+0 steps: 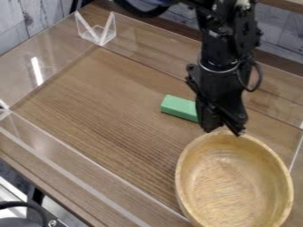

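Note:
The black gripper (pixel 221 119) reaches down from the top of the view, its tips low at the near side of a green block (pixel 178 108) and just above the back rim of a large tan bowl (pixel 235 184). The gripper appears shut, with nothing visible between its fingers. The block lies on the wooden table, its right end hidden behind the gripper.
The wooden table (pixel 83 120) is bare across its left and middle. A white wire-like stand (pixel 97 28) is at the back left. A wooden ledge runs along the back, and dark cables show at the lower left corner.

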